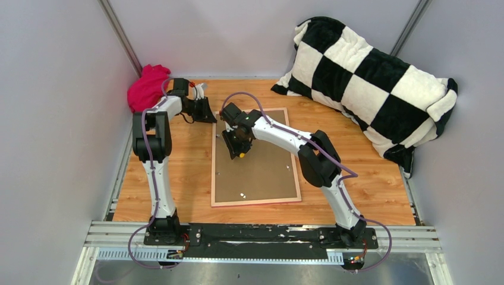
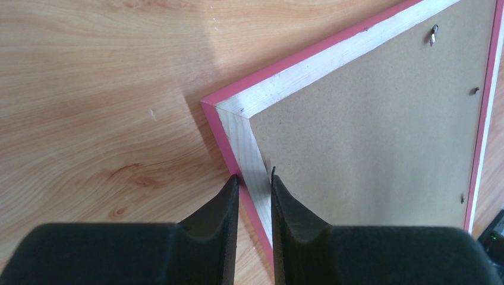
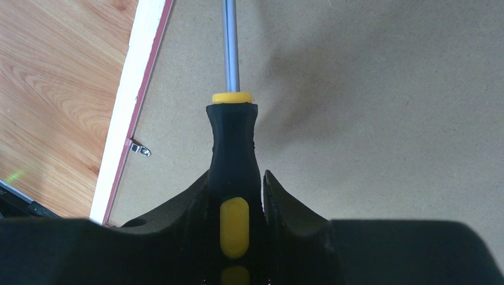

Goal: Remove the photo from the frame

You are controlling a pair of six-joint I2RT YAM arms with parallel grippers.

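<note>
The frame (image 1: 255, 178) lies back-up, its pink-edged wooden border (image 2: 297, 72) around a grey-brown backing board (image 2: 380, 130) with small metal tabs. My left gripper is shut on the frame's border near the top-left corner, seen in the left wrist view. My right gripper is shut on the handle of a screwdriver (image 3: 232, 136) with a black and yellow grip, held over the backing board. Its metal shaft runs out of the top of the right wrist view, so the tip is hidden. A metal tab (image 3: 141, 149) shows on the left border there.
A checkered pillow (image 1: 368, 89) fills the back right of the table, and a red cloth (image 1: 145, 89) lies at the back left. Bare wood (image 1: 350, 190) shows right and left of the frame.
</note>
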